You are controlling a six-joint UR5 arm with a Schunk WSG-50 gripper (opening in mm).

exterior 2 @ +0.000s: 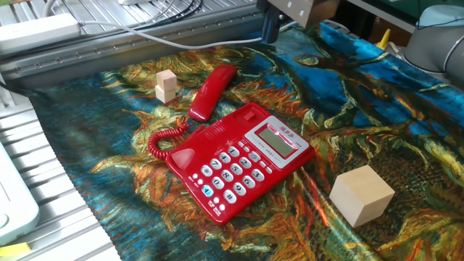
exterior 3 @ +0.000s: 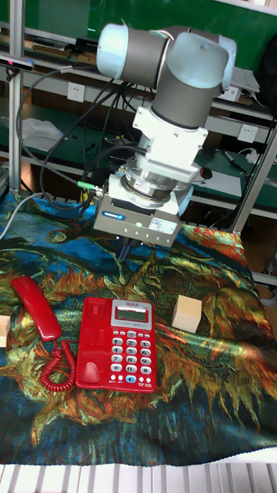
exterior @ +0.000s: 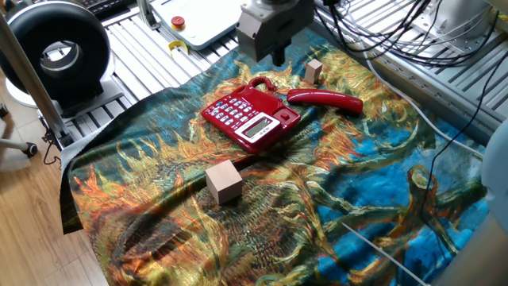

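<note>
A red desk telephone (exterior 2: 235, 163) lies on the patterned cloth, its keys and small display facing up. Its handset (exterior 2: 213, 93) is off the cradle, resting on the cloth beside the base, joined by a coiled cord (exterior 3: 58, 373). One larger wooden block (exterior: 224, 182) sits on the other side of the phone, apart from it. Near the handset, two small wooden blocks (exterior 2: 166, 85) stand stacked. Above the cloth hangs my gripper (exterior 3: 124, 249), clear of the phone and blocks. Its dark fingers look close together, with nothing visible between them.
Wrinkled, colourful cloth (exterior: 143, 230) covers the table. Cables (exterior: 381, 48) run along the rail at one side. A pale device with a red button (exterior: 178, 22) stands off the cloth. Bare cloth lies around the large block.
</note>
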